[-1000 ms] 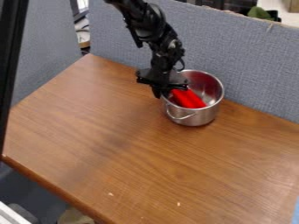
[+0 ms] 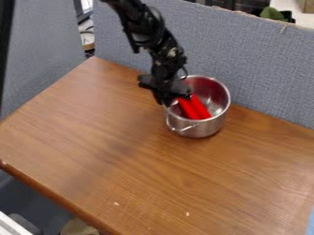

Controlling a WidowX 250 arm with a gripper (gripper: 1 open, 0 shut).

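Observation:
A steel pot (image 2: 211,124) with a wire handle stands on the wooden table near the grey back panel, red objects (image 2: 194,107) lying inside it. My black gripper (image 2: 167,95) is at the pot's left rim, partly over it. Its fingertips are small and dark here, so whether anything is between them is hard to see.
The wooden table (image 2: 110,156) is clear to the left, front and right of the pot. Grey padded panels (image 2: 245,64) border it at the back and left. The table's edge runs along the lower left.
The pot has shifted slightly toward the front-left, and my gripper has moved a little with it.

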